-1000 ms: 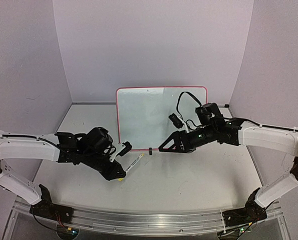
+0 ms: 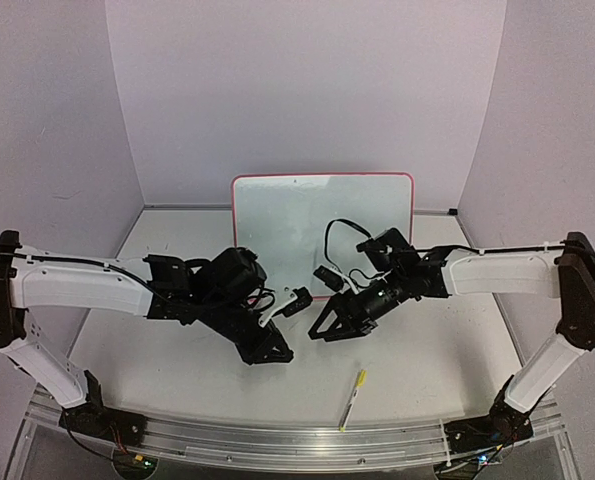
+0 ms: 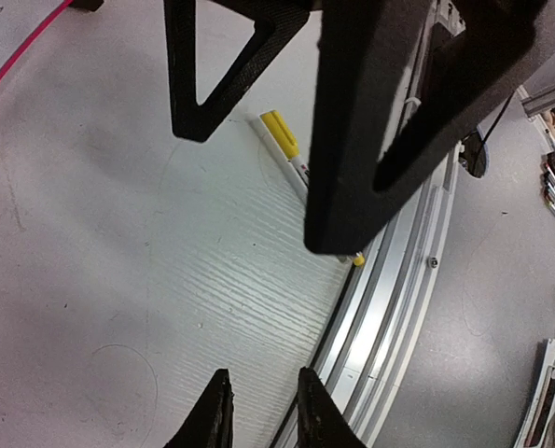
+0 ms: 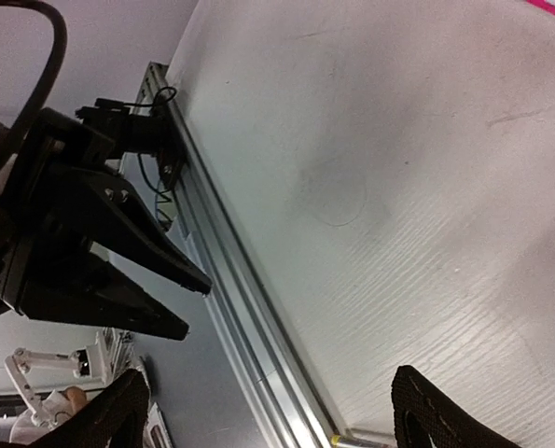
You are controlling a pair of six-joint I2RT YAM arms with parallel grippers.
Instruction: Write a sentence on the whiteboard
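Note:
A white marker with a yellow cap (image 2: pixel 352 400) lies on the table near its front edge, apart from both grippers. Its yellow cap (image 3: pixel 279 133) shows beyond the other arm's fingers in the left wrist view, and only its yellow end (image 4: pixel 344 441) at the bottom of the right wrist view. My left gripper (image 2: pixel 285 358) stands slightly open, its fingers (image 3: pixel 219 401) a small gap apart and empty. To its right, my right gripper (image 2: pixel 319 335) is wide open, nothing between its fingers. The red-framed whiteboard (image 2: pixel 277 225) is at the back, its surface without visible writing.
The two grippers hang close together over the middle of the table. A metal rail (image 2: pixel 297 445) runs along the front edge, just by the marker. Bare tabletop (image 2: pixel 167 370) lies to the left and right.
Earlier the marker was in my left gripper. Now it lies loose near the front edge. The left gripper has moved right, the right one left.

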